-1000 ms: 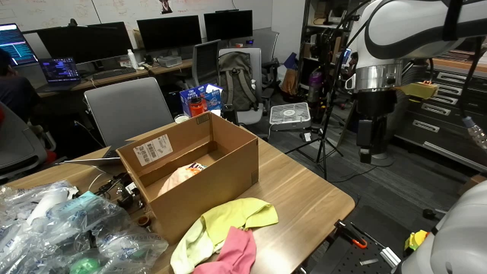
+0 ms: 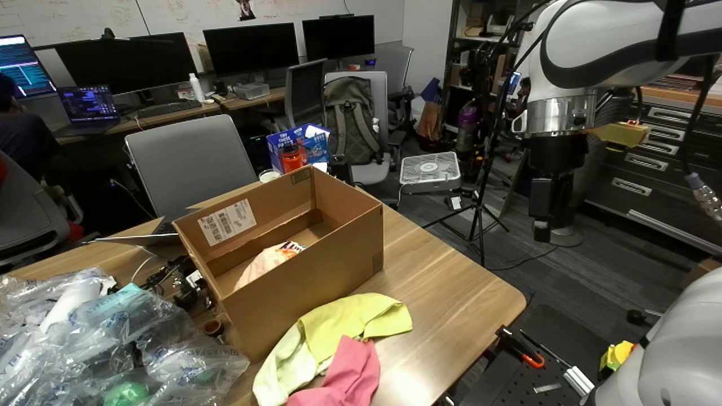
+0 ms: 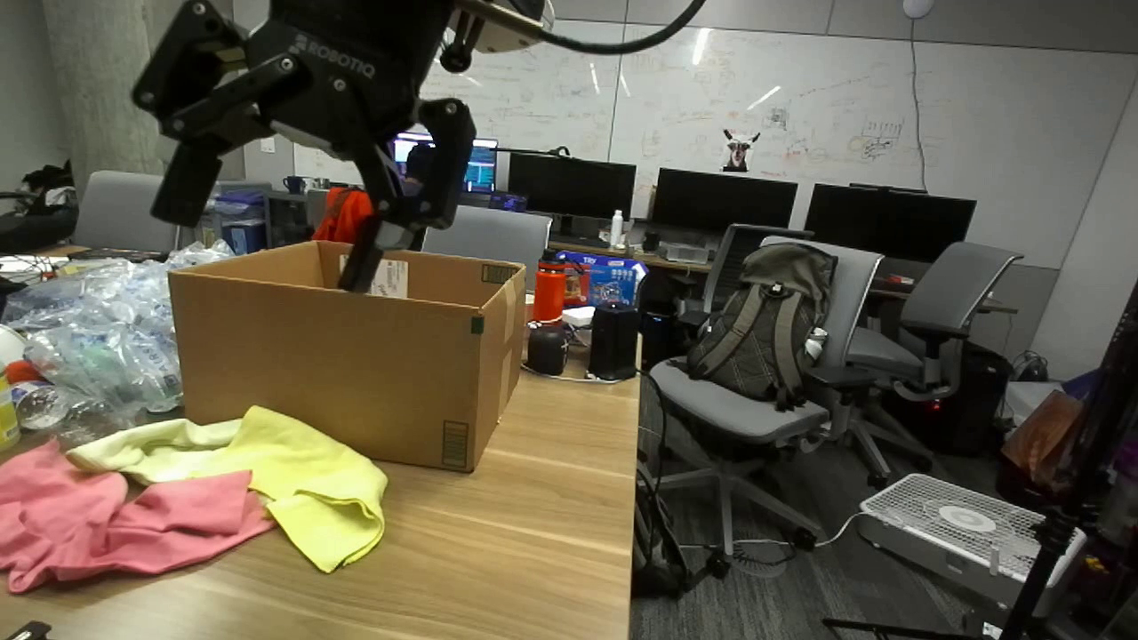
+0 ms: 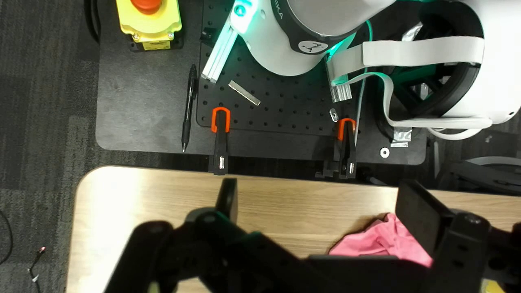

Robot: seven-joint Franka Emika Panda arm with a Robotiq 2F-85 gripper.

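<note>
My gripper [image 3: 273,233] stands open with nothing between its fingers, as the wrist view also shows with its two fingers wide apart. In exterior view 1 the gripper [image 2: 542,229] hangs high, away from the cardboard box [image 2: 318,284]. Inside that box lies a pale, orange-printed item [image 2: 265,263], partly hidden by the near wall. Crumpled on the table before the box are a yellow cloth [image 2: 359,315], a pale green cloth [image 2: 287,362] and a pink cloth [image 2: 352,372]. Part of the pink cloth [image 4: 381,240] shows below the right finger in the wrist view.
Clear plastic air pillows [image 2: 128,338] cover the table left of the box. The wooden table [image 2: 460,291] is bare toward its right corner. Orange-handled clamps [image 4: 221,136] grip my mount's edge, beside a black pen [image 4: 188,110]. A tripod [image 2: 479,210] stands beyond the table.
</note>
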